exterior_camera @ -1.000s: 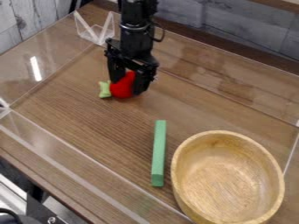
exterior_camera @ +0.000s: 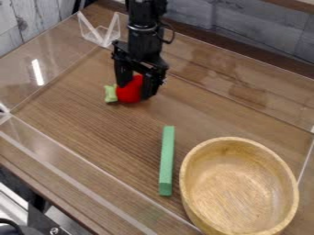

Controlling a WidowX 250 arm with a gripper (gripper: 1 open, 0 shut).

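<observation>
My black gripper (exterior_camera: 138, 72) is low over the table at the upper middle, around a red object (exterior_camera: 130, 92) with a small light green piece (exterior_camera: 110, 94) at its left. The fingers partly cover the red object, and I cannot tell whether they are closed on it.
A large tan bowl (exterior_camera: 238, 184) sits at the lower right, with a long green bar (exterior_camera: 167, 160) to its left. A clear plastic item (exterior_camera: 98, 29) is at the back left. The left and middle of the wooden table are free.
</observation>
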